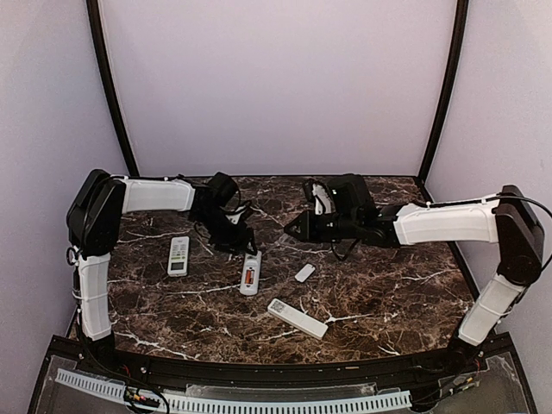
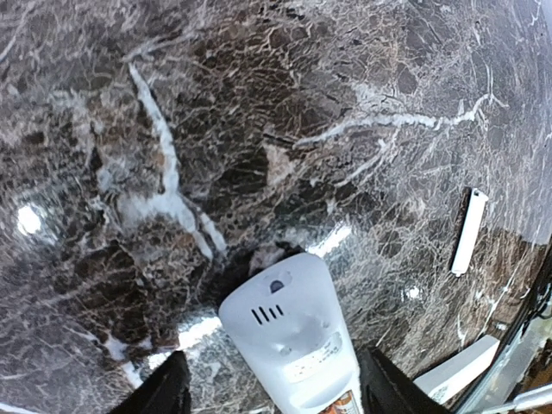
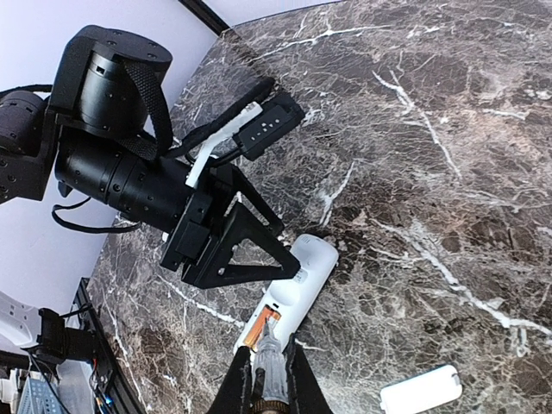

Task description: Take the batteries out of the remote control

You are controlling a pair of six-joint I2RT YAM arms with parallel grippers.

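The white remote control [image 1: 249, 285] lies face down on the marble table, its battery bay uncovered. Orange battery material [image 3: 263, 325] shows inside the bay; how many batteries is hard to tell. My left gripper is at the remote's far end, fingers partly apart, one finger on either side, with a gap showing at the left finger. In the right wrist view, my right gripper is shut on a grey pointed tool [image 3: 269, 366]. From above, the right gripper stands to the right of the remote, off the table. A small white cover [image 1: 304, 272] lies right of the remote.
A second remote [image 1: 178, 256] with a screen and buttons lies at the left. Nearer the front lies a long white remote [image 1: 297, 318]. Between the right arm and the front edge, the table is clear.
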